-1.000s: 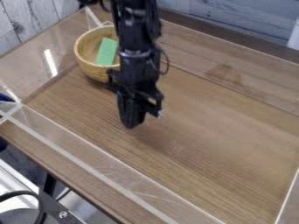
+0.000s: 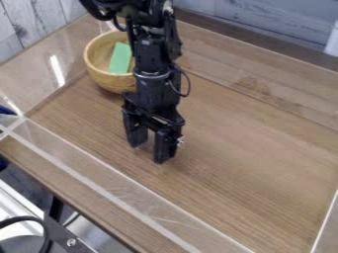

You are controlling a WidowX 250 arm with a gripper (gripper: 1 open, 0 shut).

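Observation:
My black gripper (image 2: 153,134) hangs low over the wooden tabletop, left of centre, with its two fingers spread open; I see nothing between them. The arm rises above it toward the top of the view. Behind the arm, at upper left, a yellow bowl (image 2: 101,73) holds a green object (image 2: 121,58), partly hidden by the arm.
The tabletop (image 2: 251,158) is clear to the right and in front. A clear plastic-like strip runs along the near left edge, with dark cables at lower left. A white wall (image 2: 264,22) stands behind the table.
Over the last second the gripper has moved lower toward the tabletop, and its two fingers now show more apart than a second ago.

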